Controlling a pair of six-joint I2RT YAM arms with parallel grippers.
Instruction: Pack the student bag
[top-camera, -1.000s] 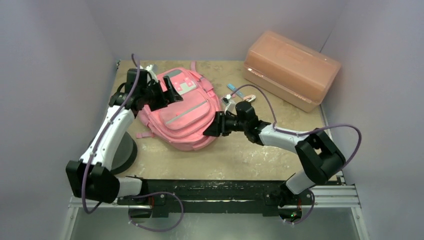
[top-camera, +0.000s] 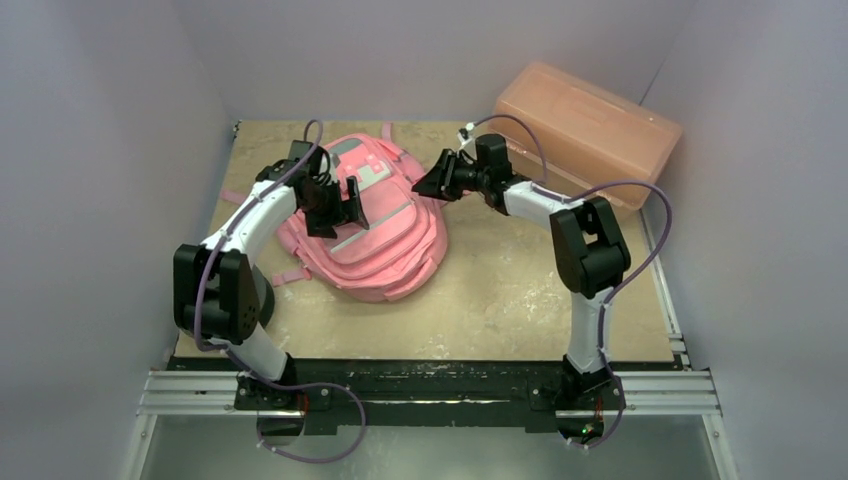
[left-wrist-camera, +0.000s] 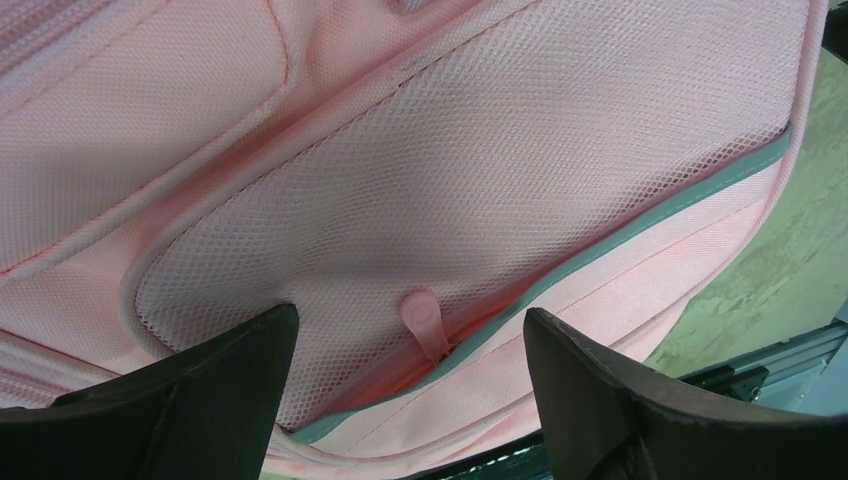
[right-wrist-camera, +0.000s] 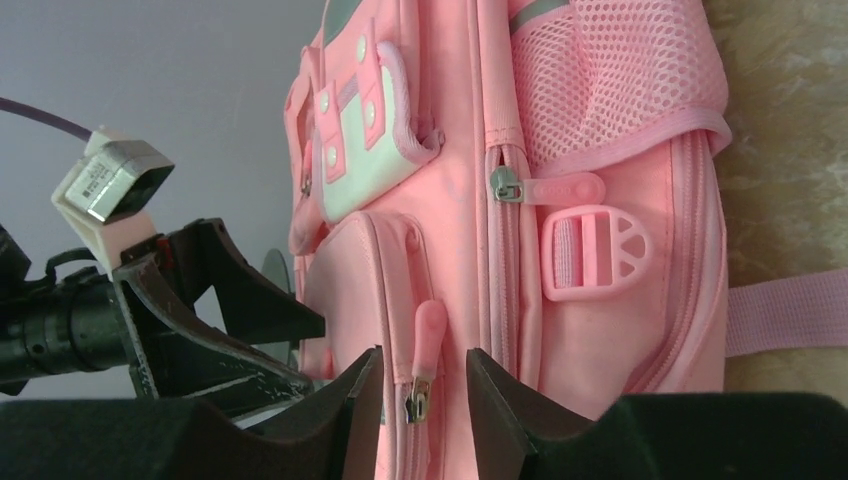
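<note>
The pink student bag (top-camera: 400, 262) lies on the table with its front pockets facing up. Over its front pocket my left gripper (top-camera: 347, 208) stands open. In the left wrist view, a pink zipper pull (left-wrist-camera: 425, 322) shows between its wide-apart fingers, by a green-edged opening (left-wrist-camera: 600, 245). At the bag's right upper edge is my right gripper (top-camera: 420, 190), its fingers apart. The right wrist view shows a pink zipper pull (right-wrist-camera: 429, 335) with a metal slider in the gap between the fingertips; whether they touch it is unclear. Another zipper pull (right-wrist-camera: 562, 189) lies beside the mesh pocket (right-wrist-camera: 620, 80).
A translucent orange box (top-camera: 590, 120) fills the back right corner, partly behind the right arm. A dark-rimmed grey object (top-camera: 263, 295) is mostly hidden behind the left arm. Bare tabletop (top-camera: 500, 310) stretches right of the bag.
My right gripper has moved up along the bag's right side, and its arm now covers small items near the orange box. The left gripper has moved right and slightly down over the bag.
</note>
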